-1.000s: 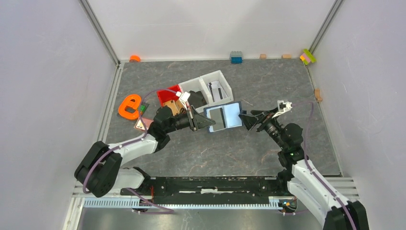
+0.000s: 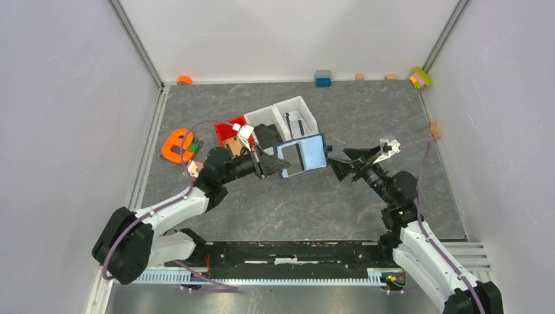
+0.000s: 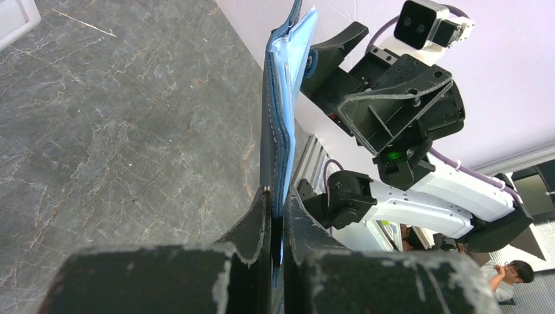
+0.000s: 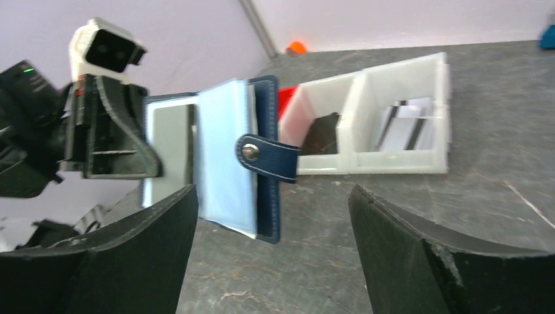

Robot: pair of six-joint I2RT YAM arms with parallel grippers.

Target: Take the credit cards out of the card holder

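Note:
A navy card holder [image 2: 313,152] with pale blue sleeves and a grey panel is held up by my left gripper [image 2: 281,165], which is shut on its left side. Edge-on in the left wrist view, the holder [image 3: 281,104] rises from between the fingertips. In the right wrist view its snap strap [image 4: 275,159] points toward the right. My right gripper [image 2: 338,165] is open just right of the holder, with nothing between its fingers. I cannot tell whether cards are inside the sleeves.
Behind the holder are a white divided box [image 2: 295,104] and a red box [image 2: 226,127]. An orange object [image 2: 173,144] lies at the left. The grey table [image 2: 340,209] is clear in front and at the right.
My left gripper and the card holder have moved slightly back and left. My right arm has shifted slightly, and the gap between it and the holder looks a little wider.

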